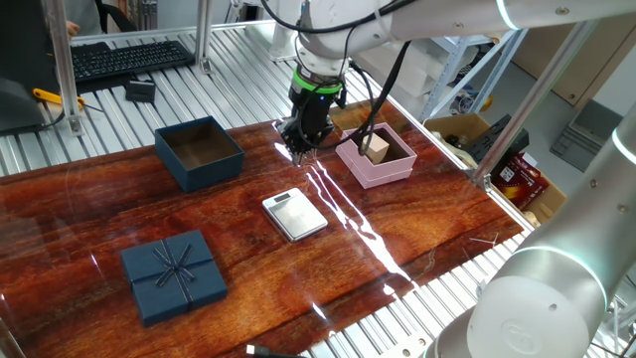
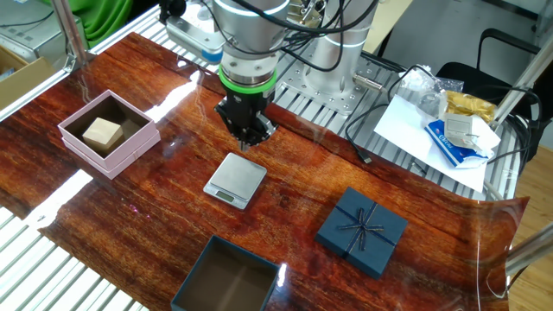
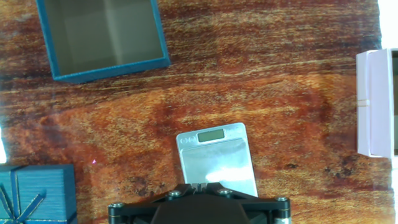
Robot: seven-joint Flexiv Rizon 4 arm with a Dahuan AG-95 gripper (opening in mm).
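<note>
My gripper (image 2: 244,145) hangs above the table, behind the scale in exterior view 1. Its fingertips (image 3: 204,186) meet in the wrist view, with nothing visible between them. A small silver scale (image 1: 294,214) lies on the wooden surface, apart from the gripper. Within the open pink box (image 2: 111,164) rests a pale wooden block (image 2: 103,134). The open dark blue box (image 1: 189,178) stands empty. Topped with a ribbon bow, a blue lid or closed box (image 1: 175,277) sits apart; which it is, I cannot tell.
Bare glossy tabletop (image 1: 328,288) surrounds the scale. White paper with a blue packet (image 2: 455,144) lies beyond the wood beside the arm's base. A keyboard (image 1: 129,60) is at the far left in exterior view 1. Metal posts stand around the table.
</note>
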